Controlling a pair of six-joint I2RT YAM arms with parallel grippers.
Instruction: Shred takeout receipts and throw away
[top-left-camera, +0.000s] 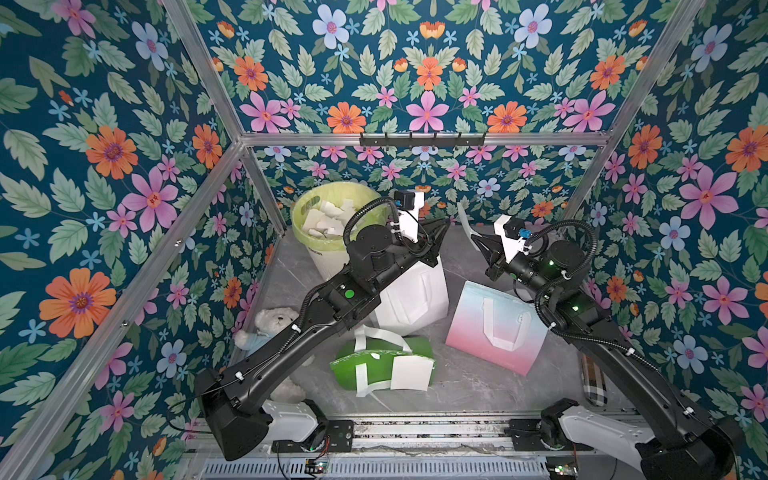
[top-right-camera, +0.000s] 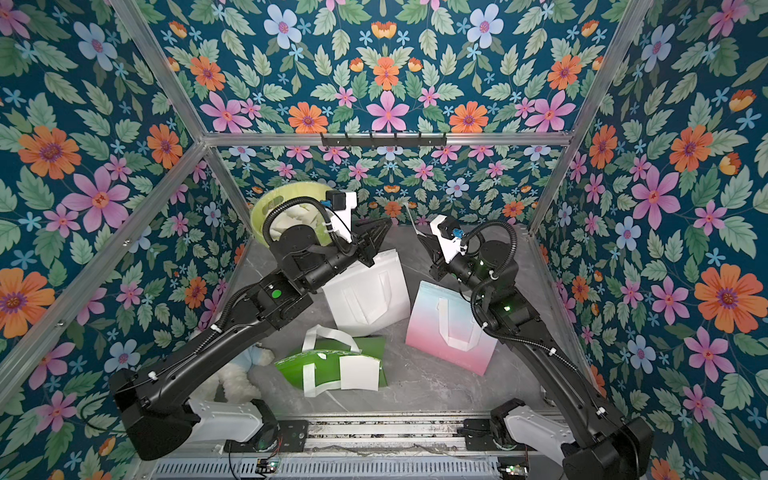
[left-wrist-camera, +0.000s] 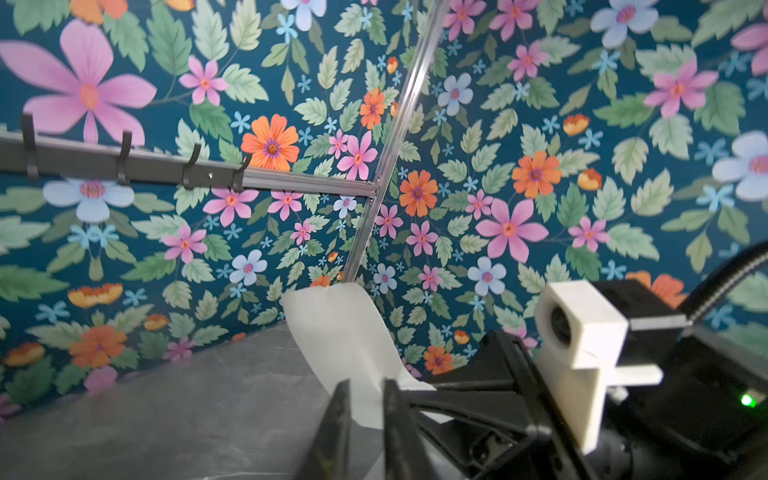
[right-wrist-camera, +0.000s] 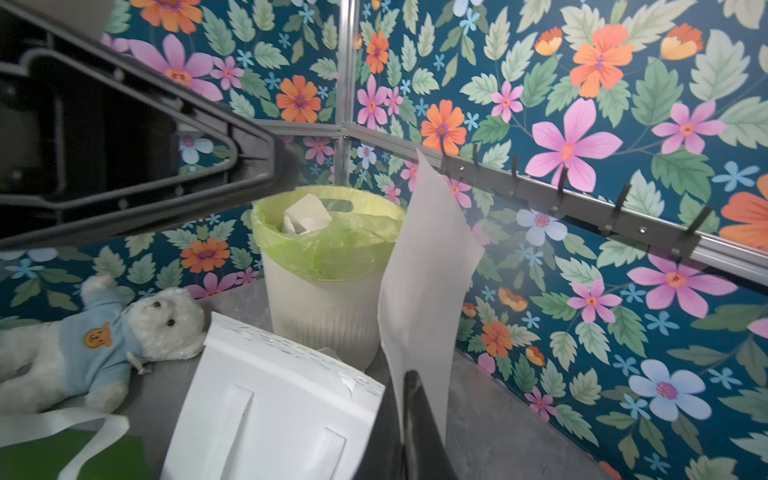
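Observation:
A white receipt paper (right-wrist-camera: 428, 280) stands up from my right gripper, which is shut on its lower end. In the top left view the paper (top-left-camera: 465, 219) shows nearly edge-on. My left gripper is part open, and no paper is visible held between its fingers; the receipt (left-wrist-camera: 340, 332) appears beyond them in the left wrist view. The two grippers are apart, facing each other above the back of the table. At the back left, the white bin (right-wrist-camera: 320, 300) with a yellow-green liner (top-left-camera: 364, 190) holds several paper pieces (top-left-camera: 324, 220).
Below the arms lie a white bag (top-left-camera: 416, 300), a pink and blue bag (top-left-camera: 496, 328) and a green bag (top-left-camera: 376, 364) with a white paper (top-left-camera: 412, 373) on it. A plush bear (right-wrist-camera: 104, 336) lies at the left. Bare table shows at the back right.

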